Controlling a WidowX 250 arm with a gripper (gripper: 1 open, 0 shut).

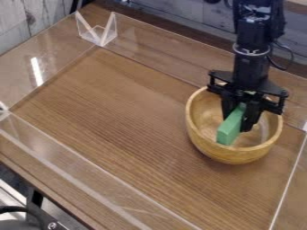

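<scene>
A light wooden bowl [210,148] sits on the table at the right. My black gripper [240,115] reaches down from the top into the bowl, shut on a green block [227,131], which stands at a slant inside the bowl with its lower end near the bowl's floor.
The wooden table [96,144] is mostly bare across its left and front. A small clear plastic or wire object [96,31] stands at the back left.
</scene>
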